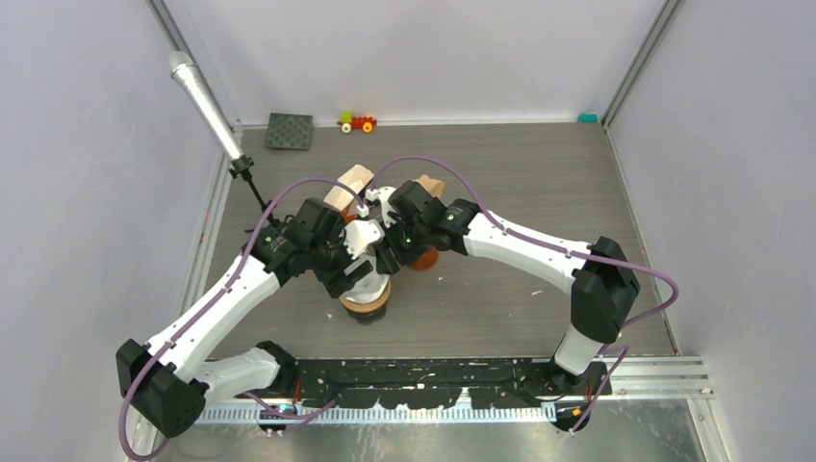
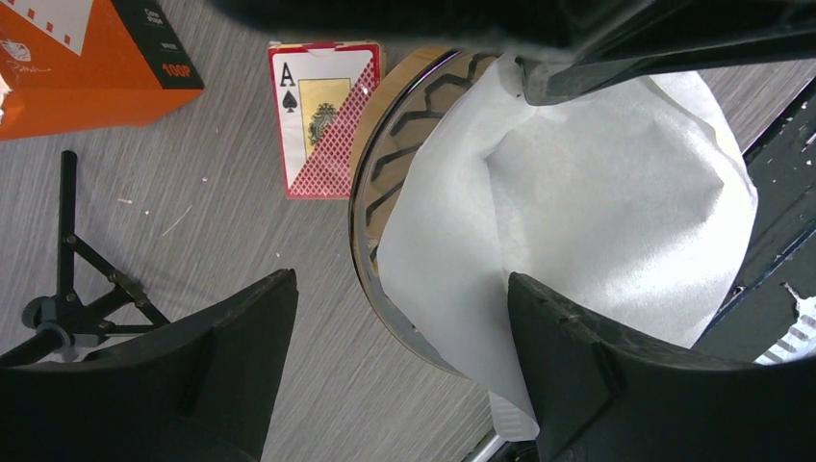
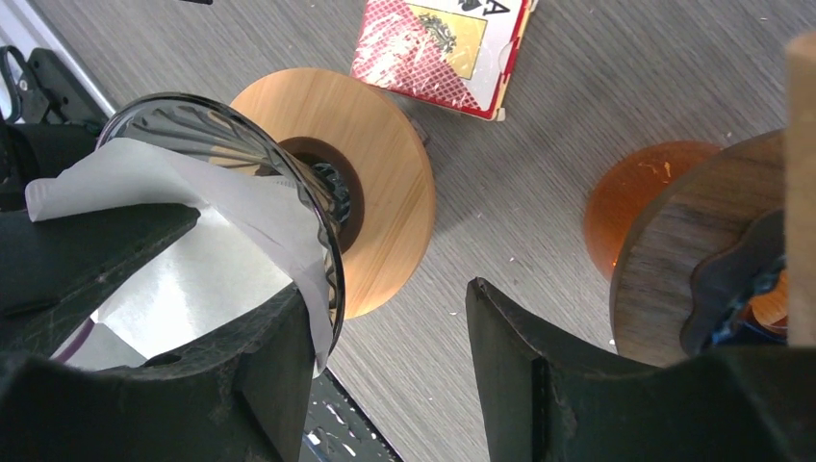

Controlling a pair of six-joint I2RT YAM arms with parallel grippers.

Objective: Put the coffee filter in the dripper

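The white coffee filter (image 2: 597, 212) lies crumpled across the top of the glass dripper (image 3: 335, 279), which stands on a wooden ring (image 3: 390, 192); part of the ribbed inside shows beside the paper. My left gripper is over the dripper with fingers apart, the right finger against the filter's edge. My right gripper is at the dripper's rim, fingers apart, the filter's edge hanging by its left finger. In the top view both grippers meet over the dripper, hiding much of it.
A card box (image 2: 318, 120) and an orange box (image 2: 106, 67) lie behind the dripper. A wooden object (image 3: 674, 279) and amber glass (image 3: 616, 192) stand to the right. A black stand (image 2: 67, 289) is at the left. The table's right half is mostly clear.
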